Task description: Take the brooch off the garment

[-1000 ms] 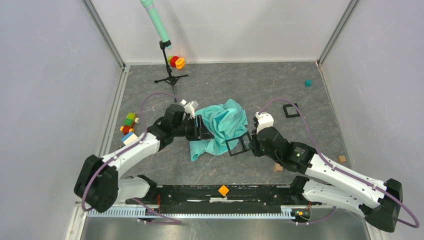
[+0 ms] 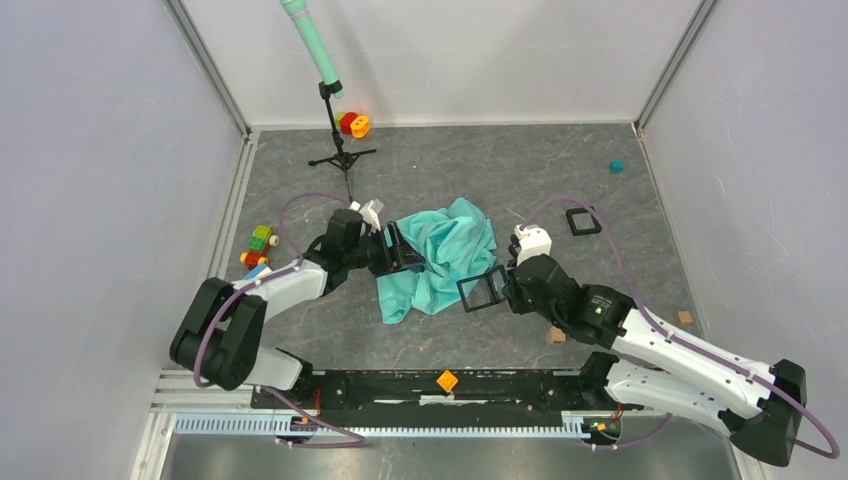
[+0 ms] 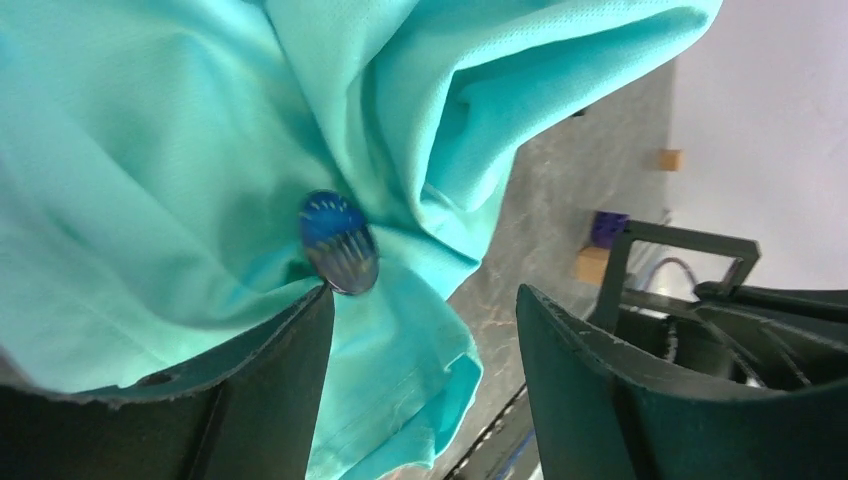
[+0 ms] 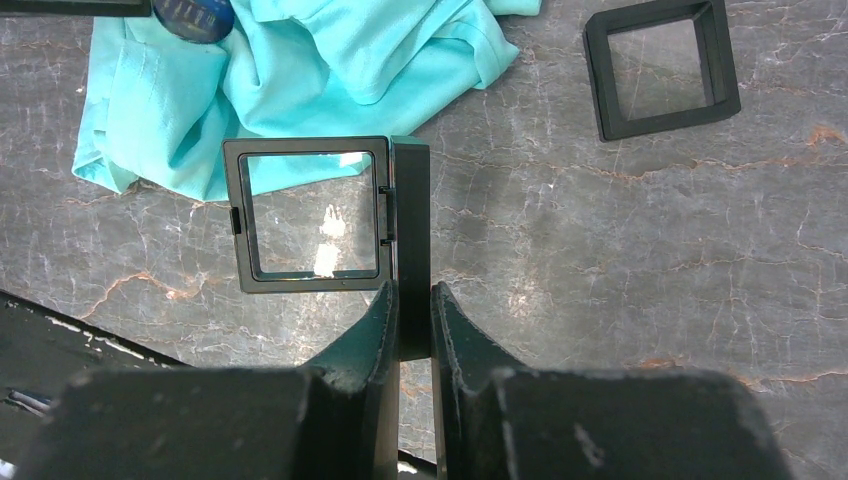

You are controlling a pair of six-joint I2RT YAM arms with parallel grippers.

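A crumpled turquoise garment [image 2: 450, 240] [image 3: 150, 140] lies mid-floor. The brooch, a dark blue oval, sits on it, also visible at the top edge of the right wrist view [image 4: 195, 18]. My left gripper [image 2: 402, 258] hovers over the garment, open, empty, the brooch just ahead of its fingers. My right gripper is shut on the black side of a hinged, clear-windowed frame [image 4: 310, 283] [image 2: 463, 296] beside the garment's near right edge.
A second black frame [image 4: 660, 120] lies at right. Wooden blocks [image 2: 684, 317], a teal cube [image 2: 616, 166], coloured toys [image 2: 260, 240] and a tripod [image 2: 340, 158] stand around the edges. Bare floor shows at back right.
My left arm's elbow is further right than about a second ago, its gripper still over the garment.
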